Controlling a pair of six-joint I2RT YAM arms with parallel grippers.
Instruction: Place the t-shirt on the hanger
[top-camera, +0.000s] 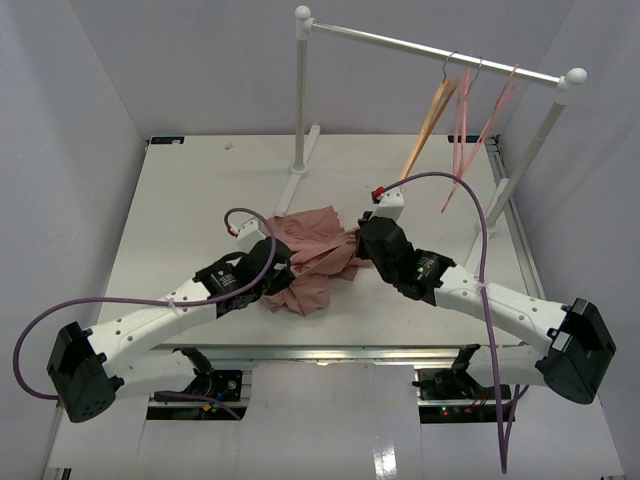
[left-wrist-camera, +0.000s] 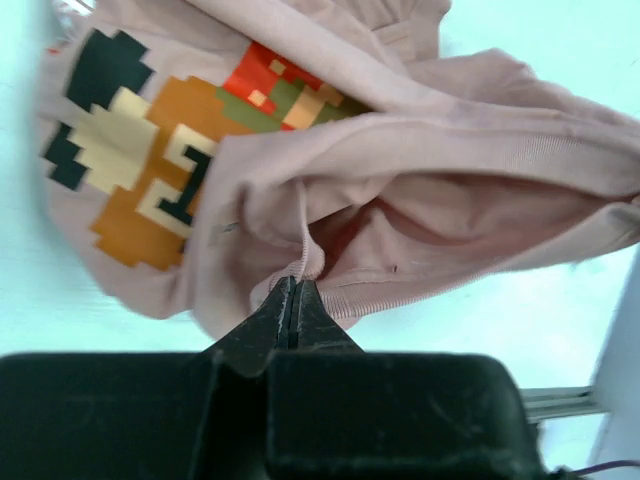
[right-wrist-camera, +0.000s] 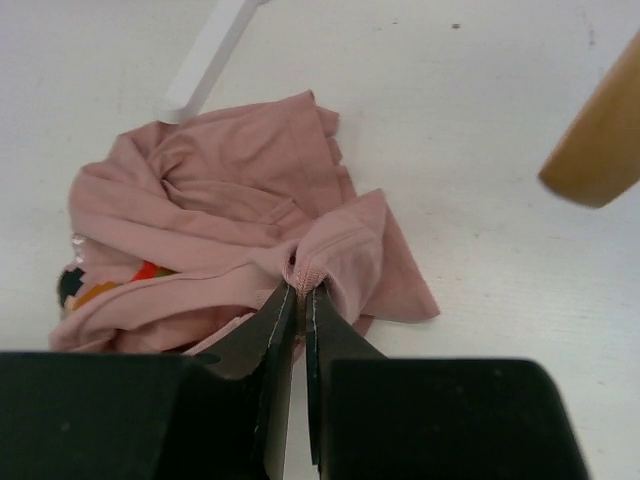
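A crumpled pink t-shirt (top-camera: 315, 250) lies on the white table, its pixelated print visible in the left wrist view (left-wrist-camera: 150, 170). My left gripper is shut on a ribbed edge of the shirt at its near left part. At the shirt's right side, my right gripper is shut on a gathered, slightly raised fold. A wooden hanger (top-camera: 430, 120) and several pink hangers (top-camera: 464, 130) hang from the rail above, to the right of the shirt.
The white rack (top-camera: 300, 120) stands at the back, its left foot (right-wrist-camera: 205, 65) lying just behind the shirt. The table (top-camera: 180, 200) is clear at the left. The wooden hanger's end is close to the right gripper.
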